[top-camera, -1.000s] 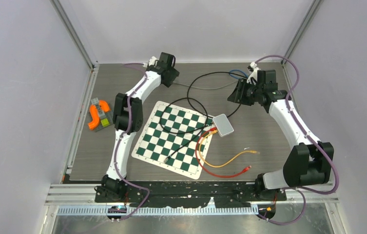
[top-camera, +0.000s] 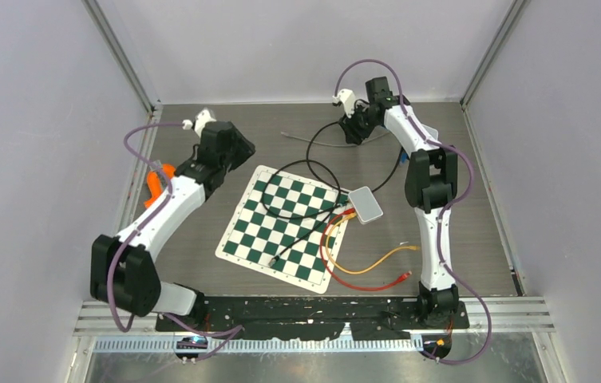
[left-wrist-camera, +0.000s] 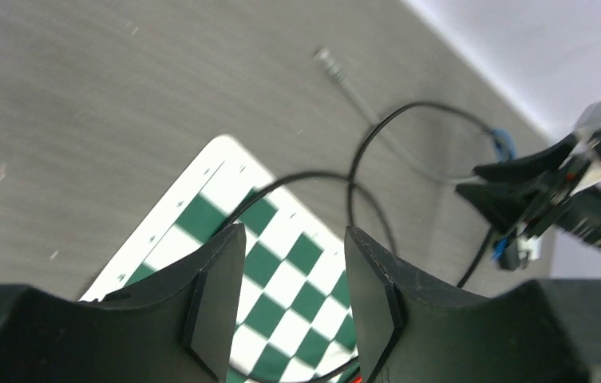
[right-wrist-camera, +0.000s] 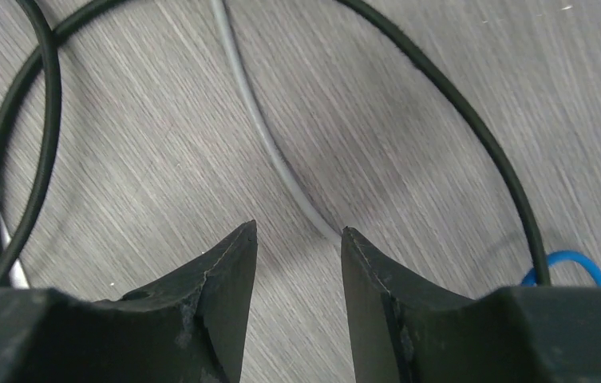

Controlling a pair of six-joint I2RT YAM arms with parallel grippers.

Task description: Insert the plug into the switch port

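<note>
The grey cable (top-camera: 325,144) lies along the back of the table, its clear plug (left-wrist-camera: 327,61) at the left end. The small white switch box (top-camera: 365,205) sits right of the checkered board's corner, red and yellow cables running to its left side. My left gripper is open and empty, above and left of the board. Over the grey cable's right-hand stretch hovers my right gripper, fingers apart. In the right wrist view, the grey cable passes out of sight beside the right finger (right-wrist-camera: 354,255); contact cannot be told.
A black cable (top-camera: 310,159) loops over the checkered board (top-camera: 235,248) and across the grey cable. A blue cable (right-wrist-camera: 572,257) lies near my right gripper. Red (top-camera: 405,277) and yellow (top-camera: 415,247) plugs lie near the front. Orange parts (top-camera: 154,185) stand at the left.
My left gripper has moved left and forward, away from the grey cable's plug. My right arm has swung left, bringing its gripper over the grey cable.
</note>
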